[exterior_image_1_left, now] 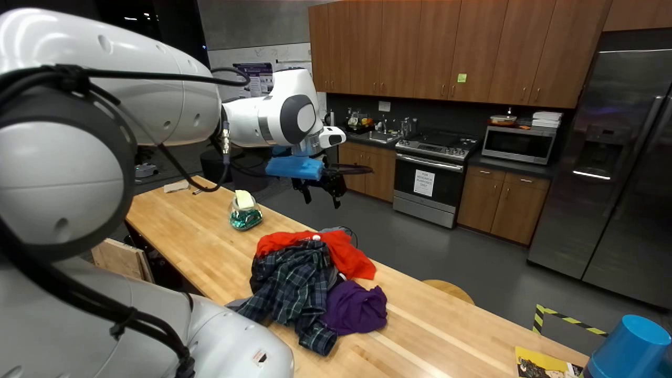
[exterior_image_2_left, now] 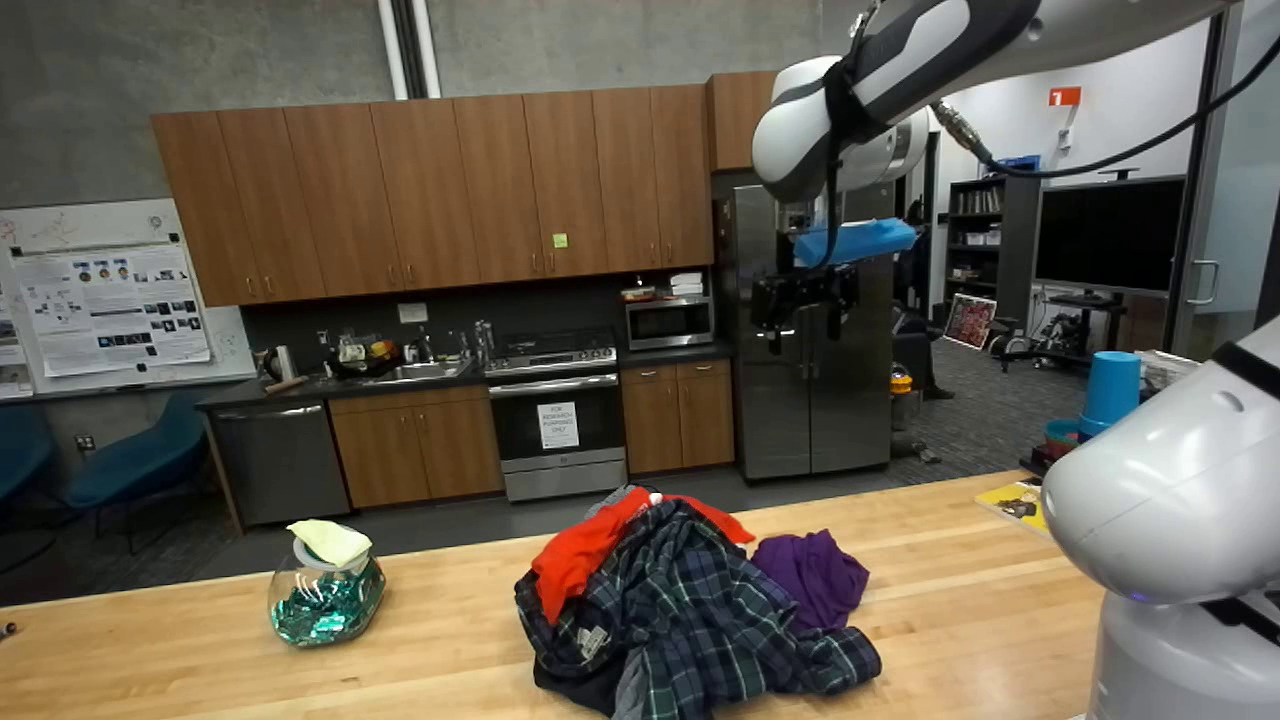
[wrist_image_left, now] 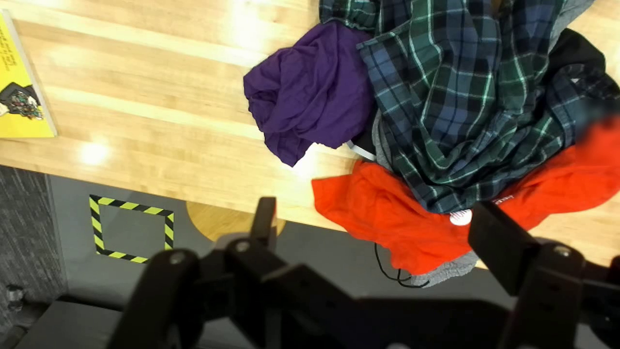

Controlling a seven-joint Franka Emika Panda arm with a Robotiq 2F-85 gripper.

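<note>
High above the table, my gripper (exterior_image_1_left: 322,201) stands open and holds nothing; the wrist view shows its two fingers (wrist_image_left: 264,224) wide apart, with the pile's red edge between them lower down. A heap of clothes lies on the wooden table. In it, a dark plaid shirt (exterior_image_2_left: 720,600) rests over a red garment (wrist_image_left: 395,215), and a purple cloth (wrist_image_left: 314,93) is bunched at one side, touching the shirt. Grey and black cloth shows partly under these; how far it reaches is hidden.
A glass jar (exterior_image_2_left: 324,600) with green shiny filling and a yellow cloth on top stands away from the heap. At the other end are a yellow book (wrist_image_left: 23,81) and blue cups (exterior_image_1_left: 630,346). Bare tabletop (exterior_image_1_left: 434,321) lies between heap and book.
</note>
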